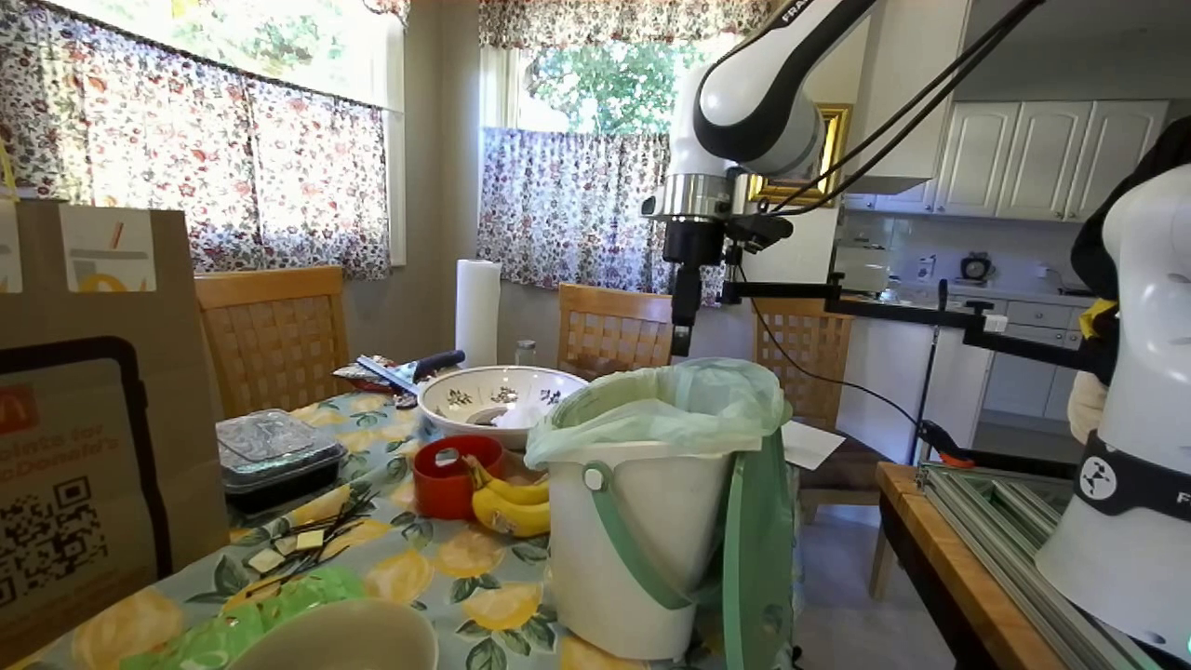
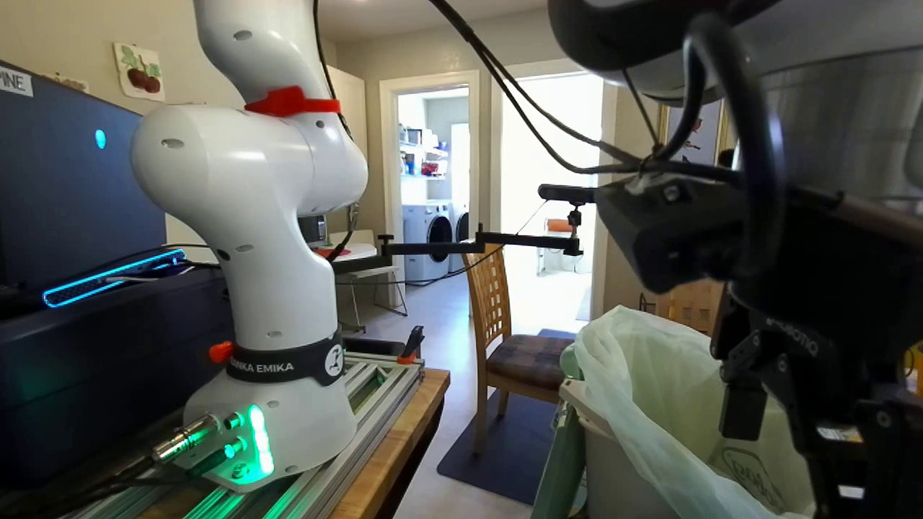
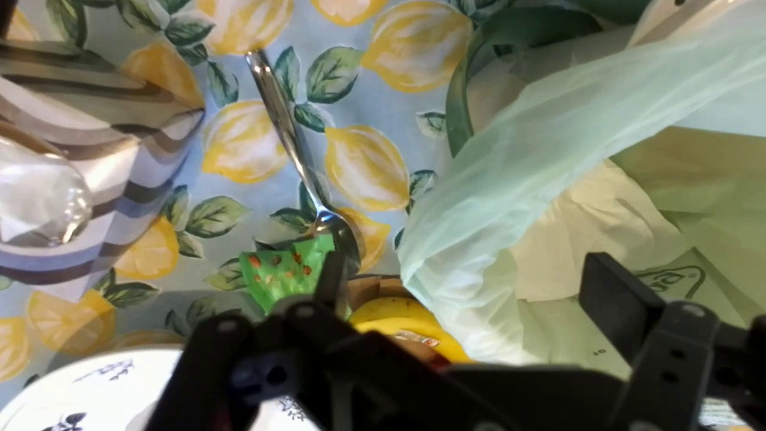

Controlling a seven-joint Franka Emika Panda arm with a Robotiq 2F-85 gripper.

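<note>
In exterior view 1 my gripper (image 1: pixel 681 339) points down, above the far rim of the white bin (image 1: pixel 642 547) with its pale green liner (image 1: pixel 670 396). The wrist view shows my gripper open, its fingertips wide apart with nothing held between them. One finger (image 3: pixel 603 294) appears over the inside of the lined bin; the other overlaps a green wrapper (image 3: pixel 283 269). A crumpled pale sheet (image 3: pixel 596 230) lies inside the liner. Left of the bin, bananas (image 1: pixel 514 508) rest by a red container (image 1: pixel 452 480).
Behind the bananas stands a white bowl (image 1: pixel 469 408) with something white in it. A metal spoon (image 3: pixel 280 118) lies on the lemon tablecloth. A clear-lidded tray (image 1: pixel 279 441) and a large paper bag (image 1: pixel 100 424) occupy the left side. The green lid (image 1: pixel 759 547) hangs beside the bin.
</note>
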